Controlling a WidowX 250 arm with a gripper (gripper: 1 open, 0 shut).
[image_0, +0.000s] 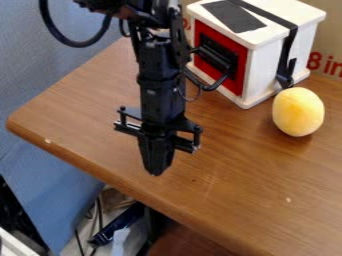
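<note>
My black gripper (156, 160) hangs pointing down just above the front-left part of the wooden table, its fingertips close together; whether they are fully shut is hard to tell. A white box (262, 75) with a red front (218, 55) and a black handle stands at the back right, behind my arm. A yellow oval object (298, 112) sits on the table at the right, apart from the gripper.
Cardboard (325, 60) stands behind the box. The table's left and front edges border a floor area with cables and clutter. The middle and front right of the table are clear.
</note>
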